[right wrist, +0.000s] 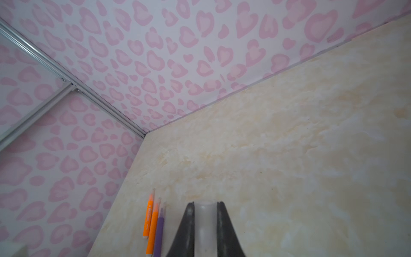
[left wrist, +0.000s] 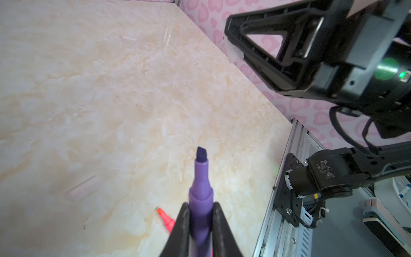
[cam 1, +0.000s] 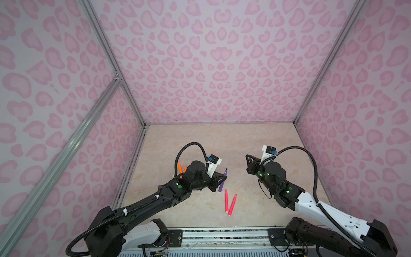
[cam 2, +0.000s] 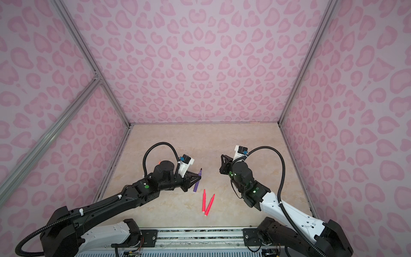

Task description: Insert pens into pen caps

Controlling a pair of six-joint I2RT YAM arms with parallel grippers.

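My left gripper is shut on a purple pen (left wrist: 200, 186), whose dark tip points upward, uncapped. In the top left view this pen (cam 1: 221, 187) slants across the left fingertips. My right gripper has a whitish translucent pen cap (right wrist: 206, 229) between its fingers, which appear to touch it on both sides. The left wrist view shows the cap's end (left wrist: 233, 49) at the right gripper's fingertips, well apart from the pen. Two loose caps lie on the table, a nearer cap (left wrist: 85, 187) and a farther cap (left wrist: 128, 39).
Two red pens (cam 1: 226, 201) lie near the table's front. At the left side, partly behind the left arm, are two orange pens (right wrist: 148, 214) and another purple pen (right wrist: 158, 233). The back and right of the table (cam 1: 274, 137) look open.
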